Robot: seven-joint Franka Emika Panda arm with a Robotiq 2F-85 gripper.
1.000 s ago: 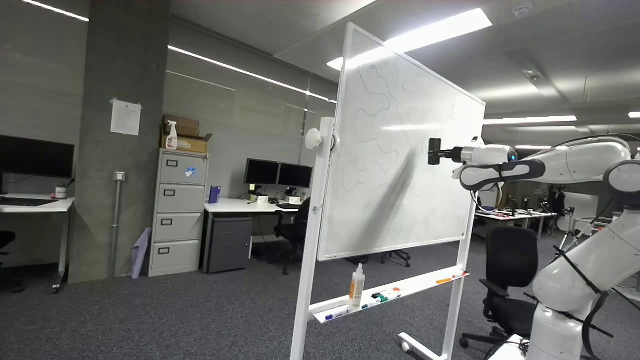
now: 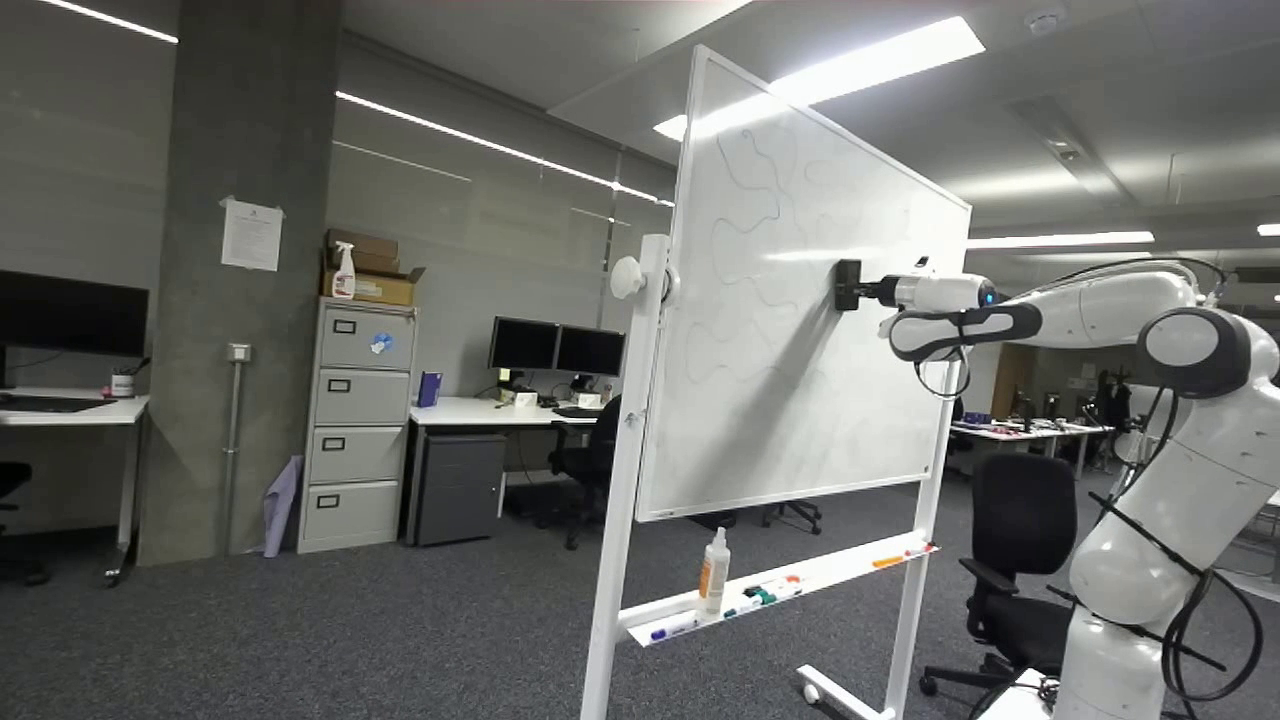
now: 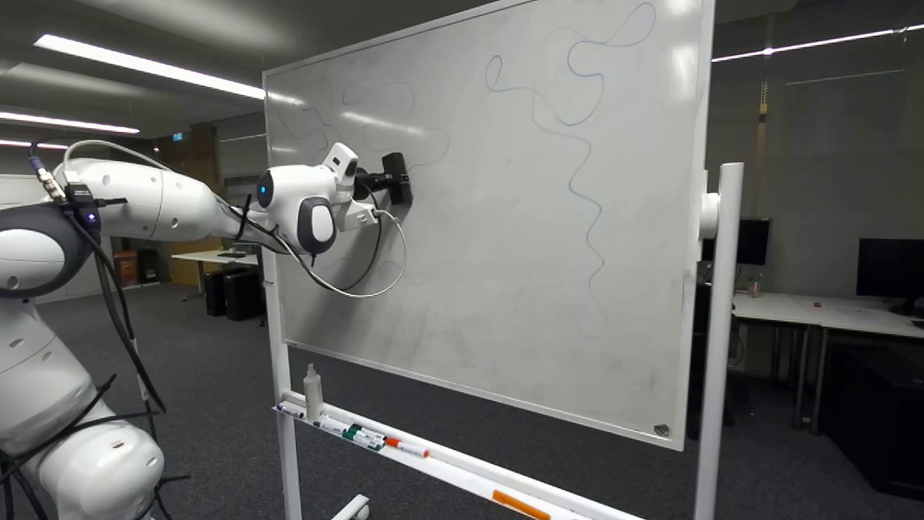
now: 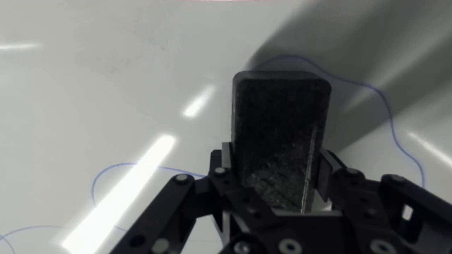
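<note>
My gripper is shut on a black block-shaped eraser point(image 4: 281, 122), one finger pressed to each side. In exterior view 1 the eraser point(image 2: 847, 286) is at the face of the whiteboard point(image 2: 768, 408), in its right half; exterior view 2 shows the eraser point(image 3: 398, 178) upright against or very near the surface. Whether it fully touches cannot be made out. Thin blue wavy lines run over the board, one blue line point(image 4: 392, 122) curving around the eraser's top and right side in the wrist view. Another blue line point(image 3: 573, 186) winds down the board's other half.
Below the board, a tray point(image 3: 459, 475) carries a spray bottle point(image 3: 312, 393), several markers point(image 3: 364, 438) and an orange item point(image 3: 520, 504). White posts point(image 3: 717, 347) flank the board. A black office chair point(image 2: 1023, 540) stands behind the arm in exterior view 1.
The arm has moved forward and slightly up, bringing the held eraser from clear of the board to its surface or very close. The eraser and its shadow are now nearer each other.
</note>
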